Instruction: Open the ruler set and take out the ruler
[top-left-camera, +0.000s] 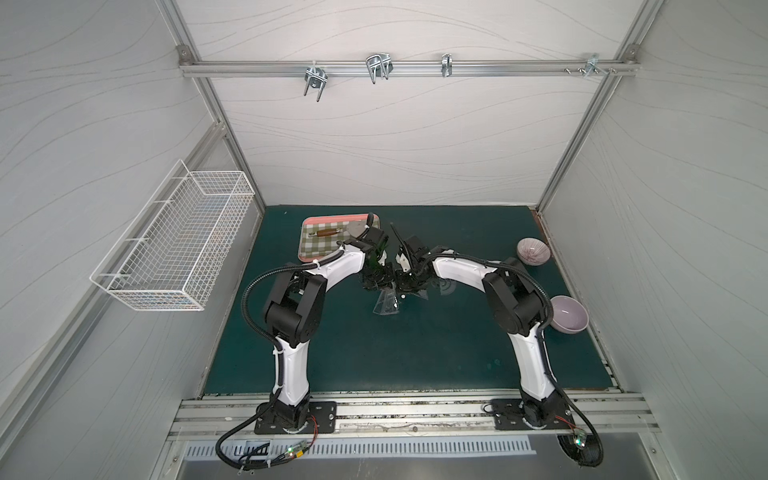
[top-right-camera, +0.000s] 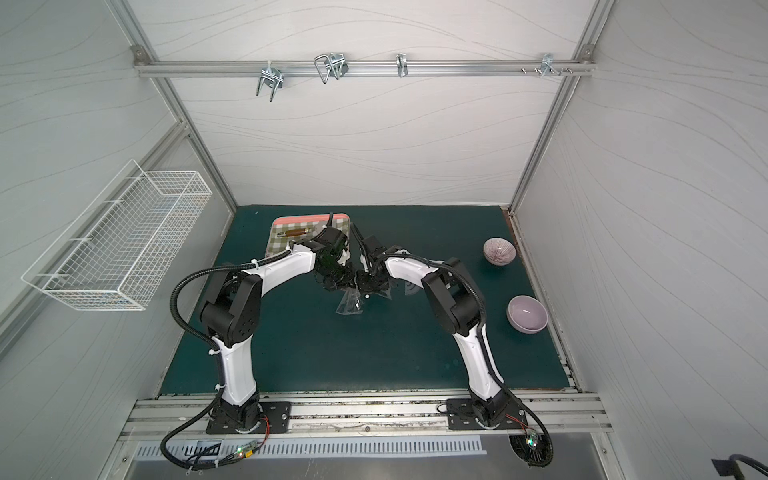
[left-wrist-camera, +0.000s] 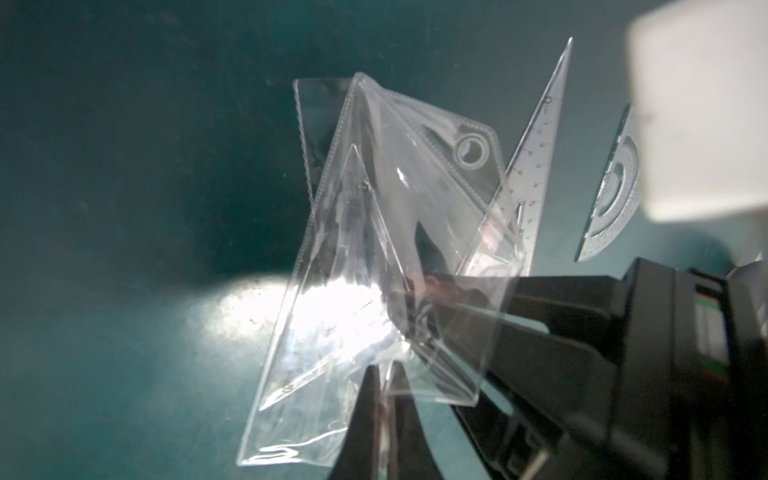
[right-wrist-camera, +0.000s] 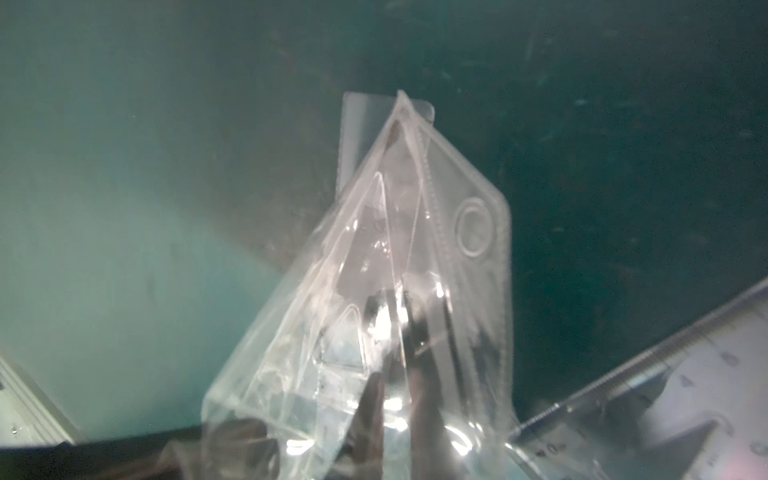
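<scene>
The clear plastic pouch hangs in the middle of the table area, and clear pieces inside are hard to make out. A flat clear strip shows behind its top corner; I cannot tell whether it is flap or ruler. My left gripper is shut, pinching a thin edge of the pouch. My right gripper is part open, its fingers seen through the plastic, inside or behind the pouch. On the table lie a clear set square, partly behind the pouch, and a protractor.
A pink-rimmed tray with a checked lining and a wooden-handled item stands behind my left arm. Two bowls, one patterned and one lilac, sit at the right edge. The front middle of the table is clear.
</scene>
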